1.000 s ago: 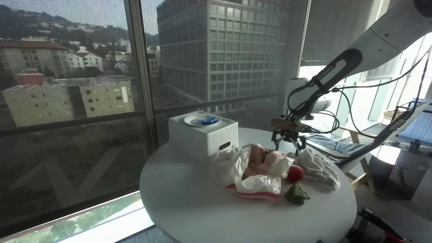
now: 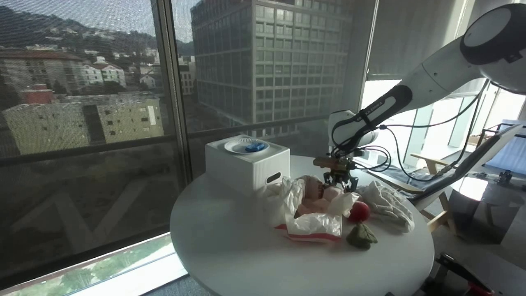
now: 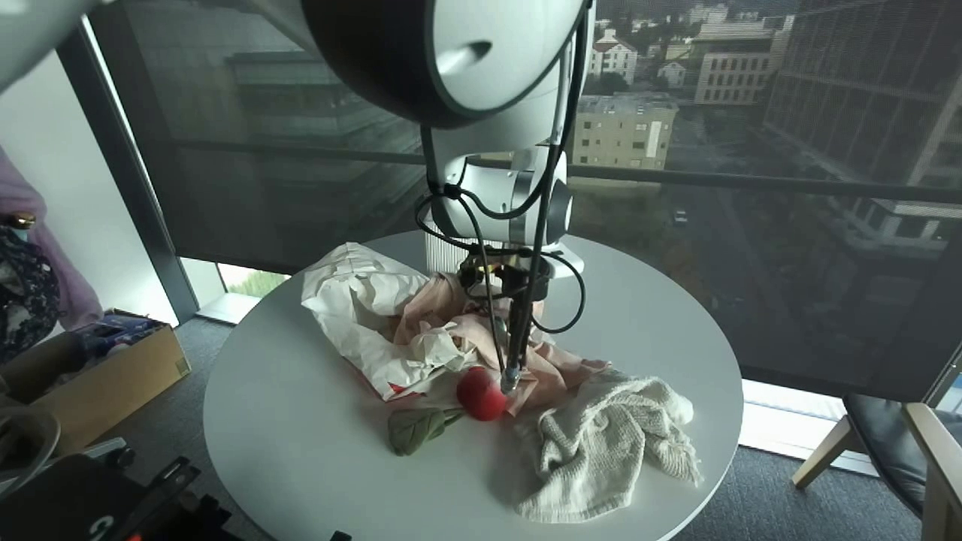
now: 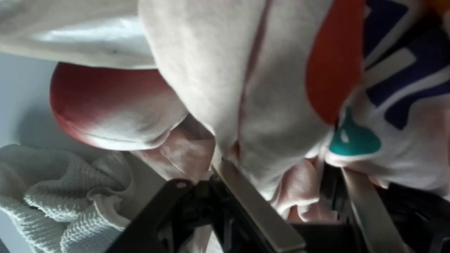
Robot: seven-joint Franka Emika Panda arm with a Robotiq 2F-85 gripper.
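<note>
My gripper (image 2: 341, 186) points down into the far side of the heap of pale pink printed cloth (image 2: 309, 204). In the wrist view the gripper stands part open, its two fingers (image 4: 259, 211) apart. Folds of the pink cloth (image 4: 274, 139), with red, purple and teal print, lie at and between the fingertips; whether they are gripped does not show. A white plastic bag with a red stripe (image 2: 315, 227) partly wraps the cloth. In exterior view 2 the arm and cables hide the fingertips.
A red ball-like object (image 2: 359, 212) and a green leaf-shaped piece (image 2: 362, 237) lie beside the bag. To the right is a crumpled grey-white towel (image 3: 604, 442). A white box (image 2: 246, 170) bears a plate (image 2: 234, 146) with a blue item (image 2: 254, 147). The table's front (image 2: 276, 271) is clear.
My gripper has come down and to the left in exterior view 1, from above the cloth into its far edge. Its fingers look closer together. The things on the table look unmoved.
</note>
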